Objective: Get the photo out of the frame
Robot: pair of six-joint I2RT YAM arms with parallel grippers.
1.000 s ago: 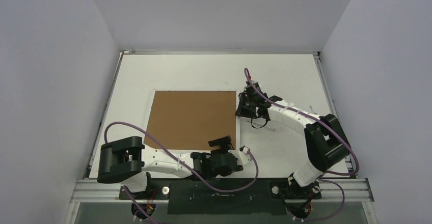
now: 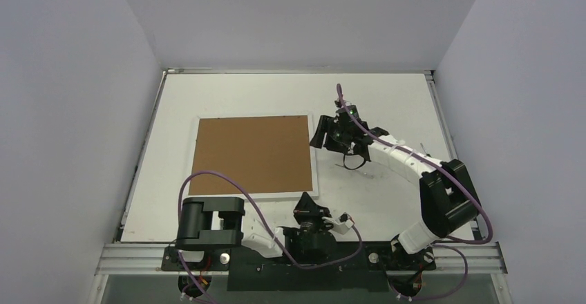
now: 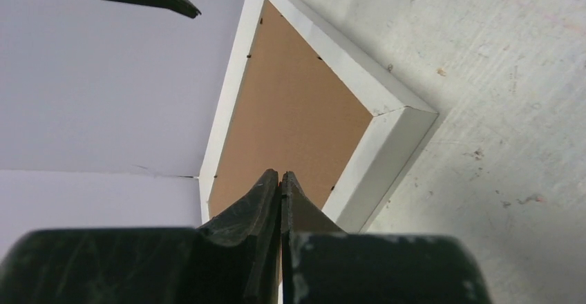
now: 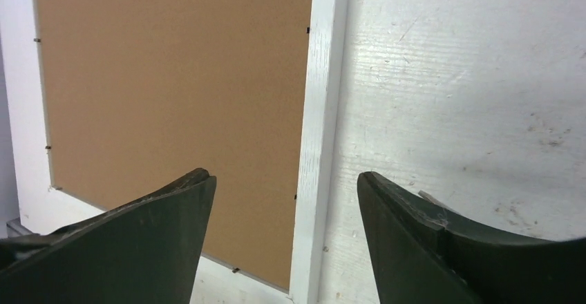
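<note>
A white picture frame [image 2: 312, 179] lies back-up on the table, its brown backing board [image 2: 252, 152] showing with small dark tabs along the inner edge. My right gripper [image 2: 317, 135] is over the frame's right side; in the right wrist view its fingers stand apart above the white border [image 4: 318, 110], nothing between them. My left gripper is shut, nothing showing between its fingertips, near the frame's front right corner, with the border [image 3: 376, 159] beyond it.
The white table [image 2: 242, 93] is clear behind the frame and at its right, apart from marks and a thin object at the right. Grey walls enclose the sides and back.
My left gripper has moved right and toward the front. The frame has shifted left and slightly back. My right gripper has risen slightly toward the back and left.
</note>
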